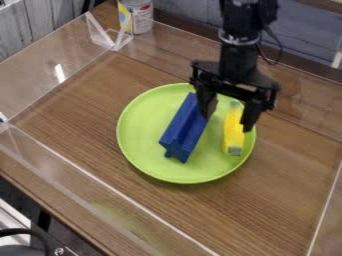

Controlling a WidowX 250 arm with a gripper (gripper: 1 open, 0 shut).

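Note:
A green plate (142, 135) sits in the middle of the wooden table, holding a blue block (182, 134) at its centre and a yellow object (234, 136) on its right. My black gripper (235, 100) is lowered over the back of the plate, open, with one finger by the upper end of the blue block and the other near the top of the yellow object. Whether either finger touches them I cannot tell.
A can (135, 16) and a white plastic item (110, 36) are at the back left. The table (80, 160) is bare around the plate on the left and front. A wall edge runs along the back.

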